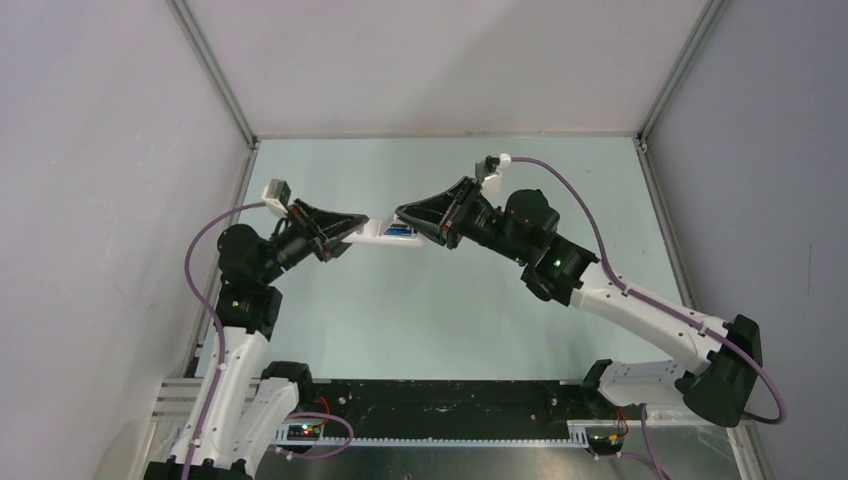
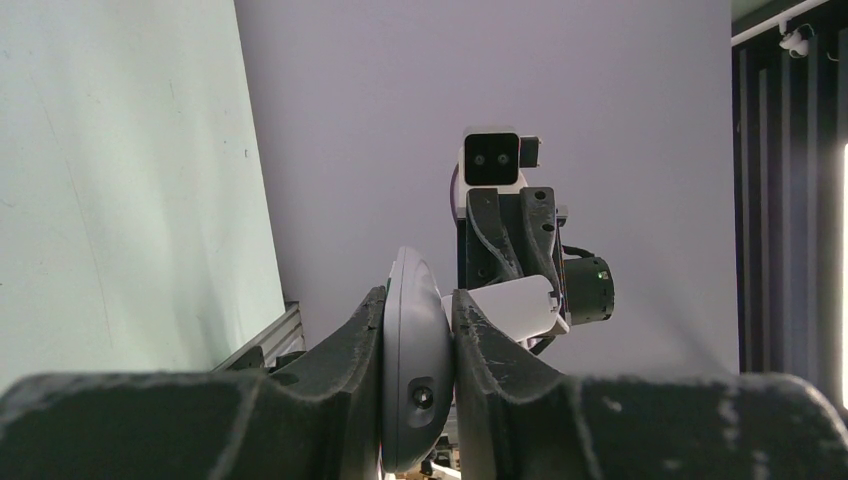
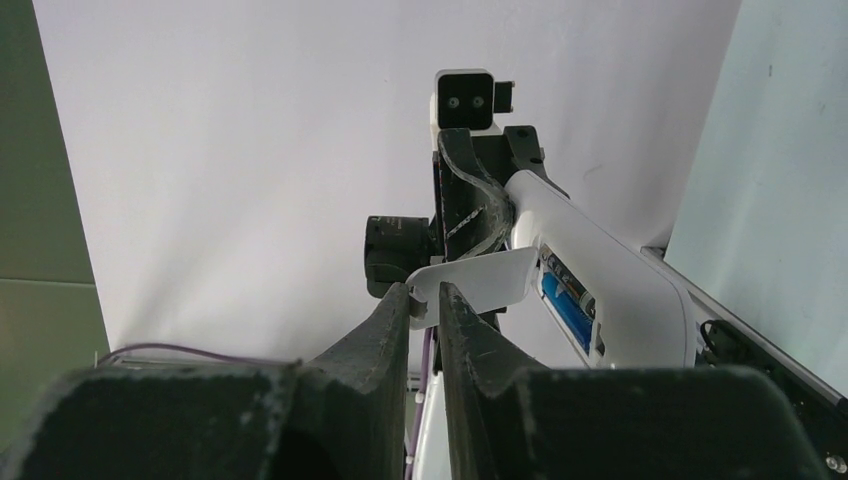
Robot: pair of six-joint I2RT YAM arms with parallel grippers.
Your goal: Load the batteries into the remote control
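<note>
The white remote control [image 1: 370,230] is held in the air by my left gripper, which is shut on it and shows its end between the fingers. In the right wrist view the remote [image 3: 640,290] has its battery compartment exposed, with batteries [image 3: 568,300] inside, one of them blue. The thin white battery cover [image 3: 480,278] is loose at my right gripper's parted fingertips, apart from the compartment in the top view's right-hand side of the remote. Whether the cover touches the remote I cannot tell.
The pale table [image 1: 450,310] below is bare. Walls with metal rails surround it, and a dark strip with wiring [image 1: 440,405] runs along the near edge.
</note>
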